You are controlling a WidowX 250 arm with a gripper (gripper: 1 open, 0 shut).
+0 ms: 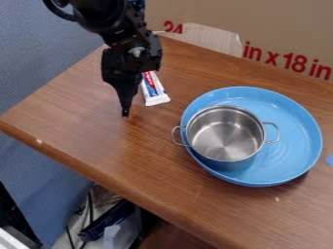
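My black gripper (127, 97) points down over the left part of the wooden table, its fingertips low beside a white, red and blue toothpaste tube or box (154, 89), which lies just to its right, partly behind the arm. Whether the fingers are open or shut is hard to tell. A steel pot (225, 133) with two handles rests inside a blue plate (290, 154) on the right.
A large cardboard box (286, 24) stands along the back. Bare tabletop (92, 126) surrounds the gripper on the left and front. The table's front-left edge drops to a floor area with cables and dark items.
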